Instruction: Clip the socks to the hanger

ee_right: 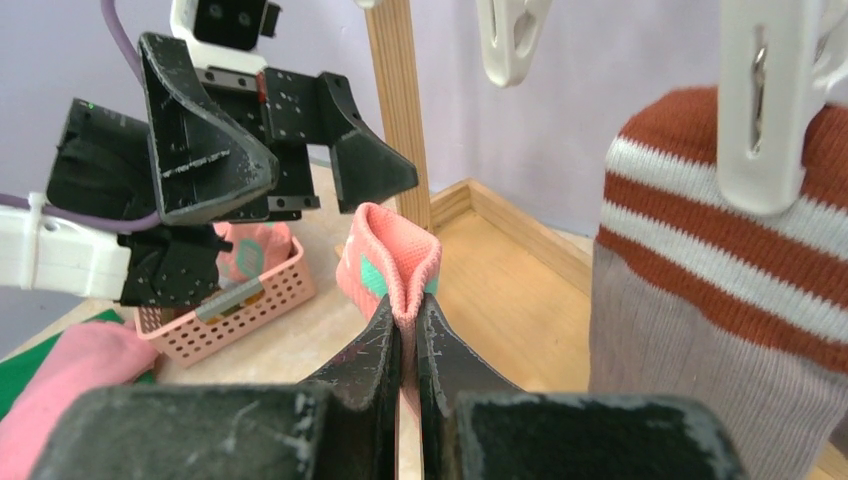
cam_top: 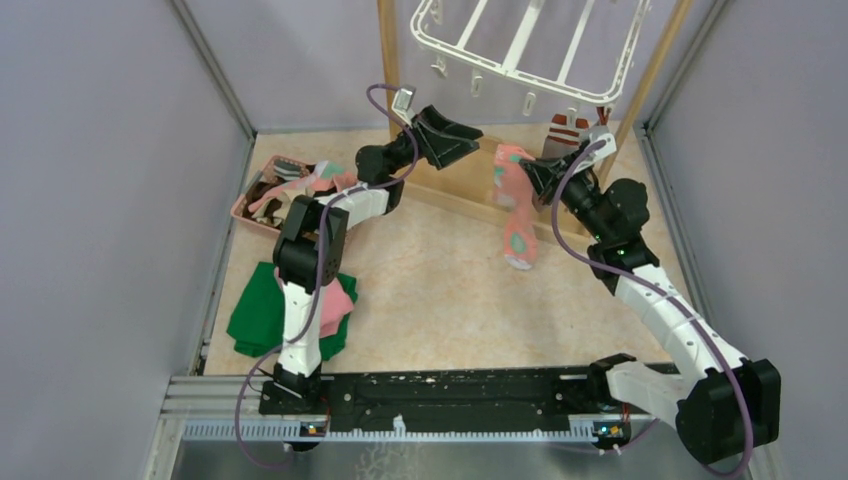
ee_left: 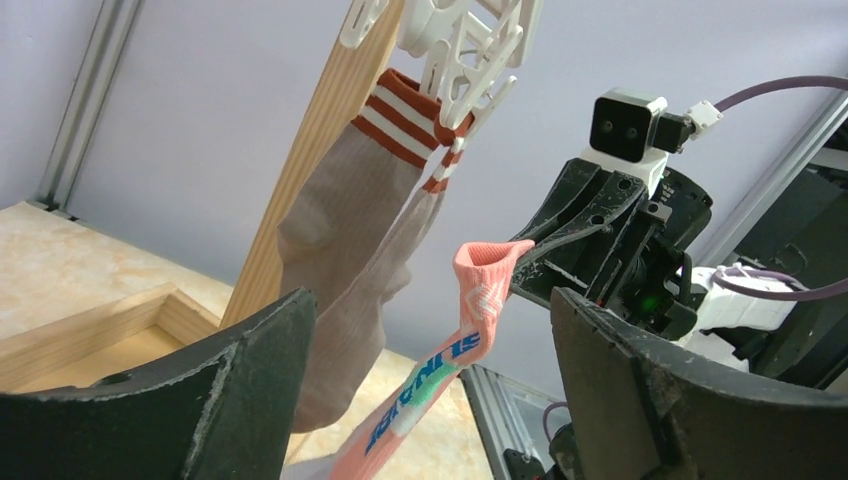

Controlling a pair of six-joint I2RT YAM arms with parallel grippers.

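A pink patterned sock (cam_top: 515,200) dangles from my right gripper, which is shut on its cuff; in the left wrist view that cuff (ee_left: 485,265) faces my left gripper. The left gripper (cam_top: 455,137) is open, empty, left of the sock in the top view. A grey sock with red and white stripes hangs from clips of the white hanger (cam_top: 510,70), at the right in the right wrist view. Free white clips (ee_right: 505,35) hang along the rail above the pink sock.
A pink basket (cam_top: 245,210) of socks is at the left, green and pink cloths (cam_top: 260,310) in front of it. A wooden frame (ee_right: 400,80) with a tray base stands at the back. The front middle table (cam_top: 430,310) is clear.
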